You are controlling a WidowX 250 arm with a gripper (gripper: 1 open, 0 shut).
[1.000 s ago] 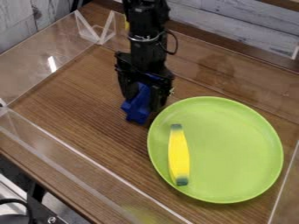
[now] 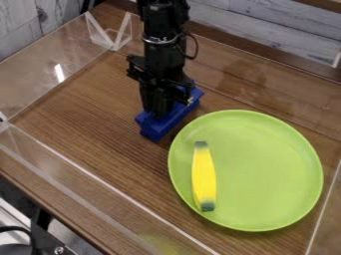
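The black arm reaches down from the top centre, its gripper (image 2: pixel 168 98) low over a blue block (image 2: pixel 158 125) on the wooden table, left of a green plate. The fingers are dark and overlap the block, so I cannot tell how far apart they are or whether they touch it. A yellow banana-like object (image 2: pixel 204 175) with dark ends lies on the green plate (image 2: pixel 273 174).
The wooden table (image 2: pixel 80 115) is otherwise clear to the left and behind the plate. Clear low walls edge the table at left and front, and pale boards (image 2: pixel 273 30) stand at the back.
The gripper has shifted slightly from where it was a second ago, and more of the blue block shows beneath it, reaching further up to the right. The plate and yellow object are unmoved.
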